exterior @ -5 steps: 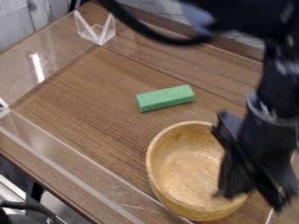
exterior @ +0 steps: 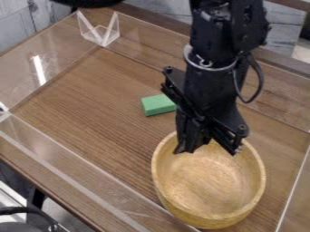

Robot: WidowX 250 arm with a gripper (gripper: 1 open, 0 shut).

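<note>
My gripper (exterior: pixel 201 136), a large black assembly, hangs over the middle of the view, its lower end at the upper left edge of a wide tan bowl (exterior: pixel 208 194). Its fingers are hard to make out, and so is whether anything is between them. A green block (exterior: pixel 158 104) lies left of the gripper, partly hidden behind it.
A wooden table (exterior: pixel 85 118) fills the view, with open room to the left. A clear wire-like holder (exterior: pixel 100 27) stands at the back left. Dark cables lie at the lower left corner.
The gripper has moved from the lower right up and leftward, and now covers part of the green block.
</note>
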